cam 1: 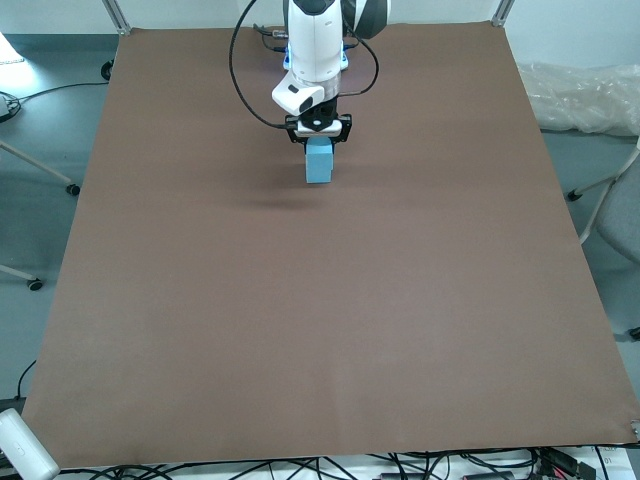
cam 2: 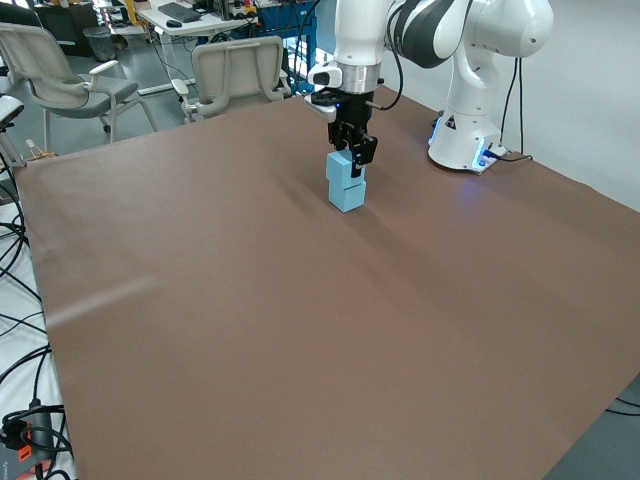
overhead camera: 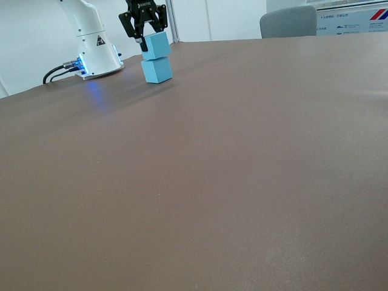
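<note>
Two light blue cubes are stacked on the brown table near the arm's base. The upper cube rests on the lower cube, roughly aligned in the top view. The black gripper is down at the upper cube, its fingers beside it. Whether it grips the cube or stands just open around it is unclear. In the left view the stack shows as one blue block under the gripper.
The rest of the tabletop is bare. Cables and equipment run along the table's edge, outside the surface. Chairs stand beyond the table.
</note>
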